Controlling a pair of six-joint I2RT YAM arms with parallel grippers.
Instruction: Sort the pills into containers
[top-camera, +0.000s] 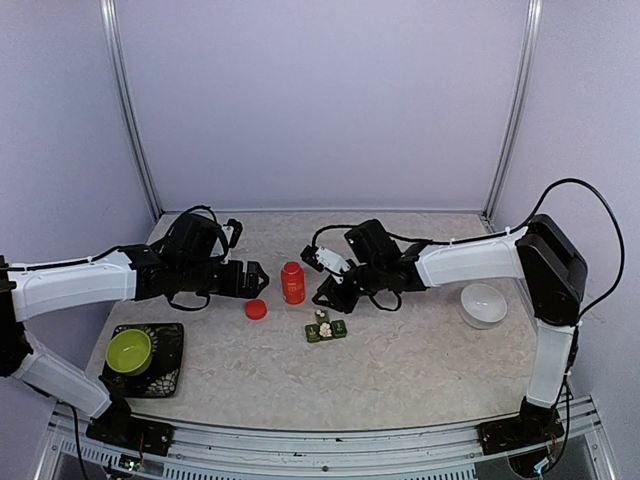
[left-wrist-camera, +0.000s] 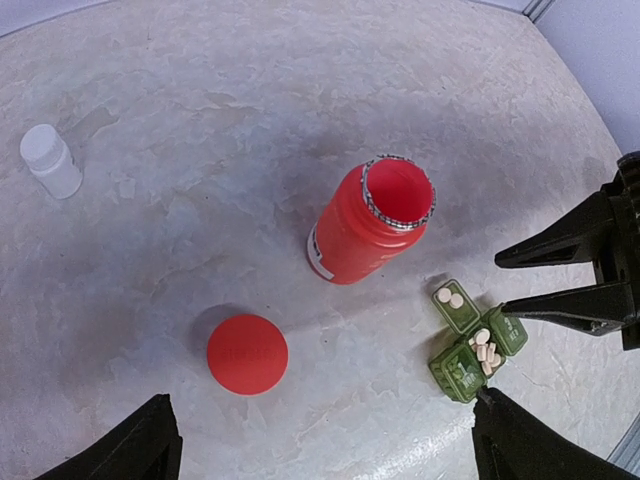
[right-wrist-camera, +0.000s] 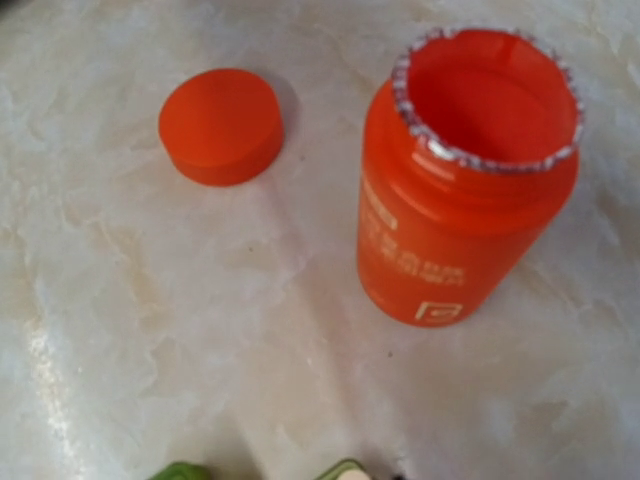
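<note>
The open red bottle (left-wrist-camera: 350, 240) stands upright, with no pills visible inside from the wrist views. Its red cap (left-wrist-camera: 247, 354) lies flat beside it. In front of the bottle is a small green pill box (left-wrist-camera: 459, 374); one compartment (left-wrist-camera: 468, 315) holds two white pills and several more pills (left-wrist-camera: 486, 351) fill the middle. My right gripper is open above and beside the box, its fingers (left-wrist-camera: 560, 238) spread and empty. Near the cap, my left gripper is open with nothing between its fingers. No right fingers show in the right wrist view.
A small white bottle (left-wrist-camera: 58, 172) stands apart in the left wrist view. The top view shows a green bowl (top-camera: 129, 352) on a black tray (top-camera: 172, 370) at left and a white bowl (top-camera: 483, 306) at right. The table's front middle is clear.
</note>
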